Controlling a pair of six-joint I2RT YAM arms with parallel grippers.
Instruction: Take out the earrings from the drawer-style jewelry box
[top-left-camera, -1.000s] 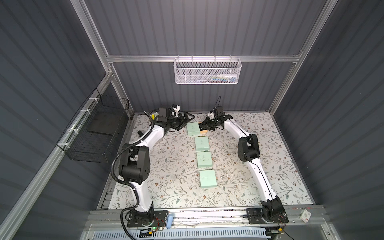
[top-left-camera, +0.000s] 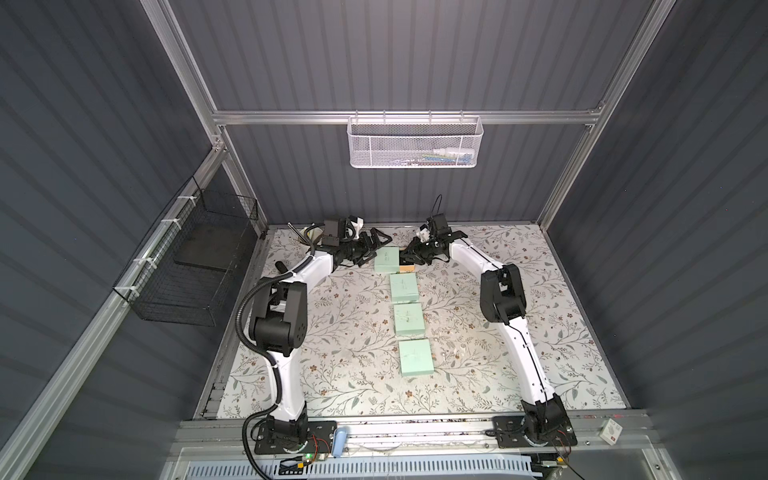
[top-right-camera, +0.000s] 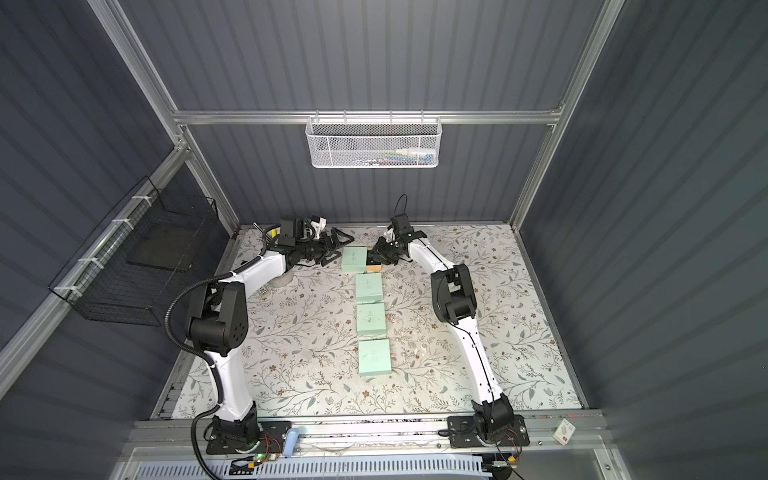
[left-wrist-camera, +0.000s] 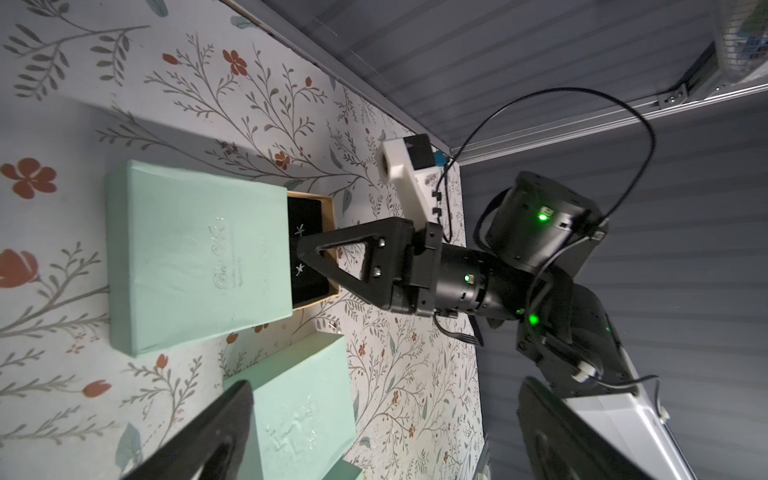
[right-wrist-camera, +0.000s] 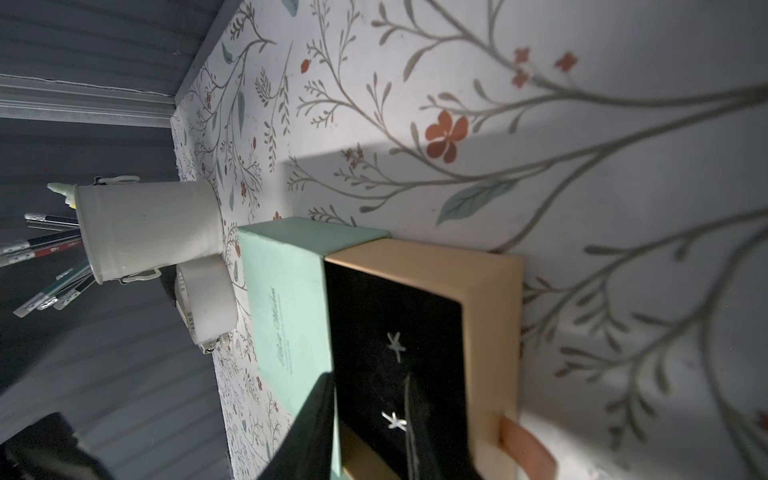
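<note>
The green jewelry box (left-wrist-camera: 208, 256) lies at the back of the table. Its tan drawer (right-wrist-camera: 493, 344) is slid partly out to the right, showing a black insert (right-wrist-camera: 400, 300). Two small silvery star-shaped earrings, one farther (right-wrist-camera: 396, 345) and one nearer (right-wrist-camera: 393, 421), sit on this insert. My right gripper is over the drawer, open with a narrow gap, with one finger beside the nearer earring. No earring shows held; contact is hard to tell. My left gripper (top-left-camera: 381, 247) stands wide open by the box's left side, with nothing between its fingers.
Three more green boxes, the back one (top-left-camera: 404, 287), the middle one (top-left-camera: 409, 319) and the front one (top-left-camera: 416, 357), form a row toward the front. White pots, one large (right-wrist-camera: 152, 228) and one small (right-wrist-camera: 209, 296), stand to the left. Free table lies on the right.
My left arm has shifted slightly right and forward. The jewelry box has turned a little straighter, its drawer still out. My right gripper has moved only slightly at the drawer.
</note>
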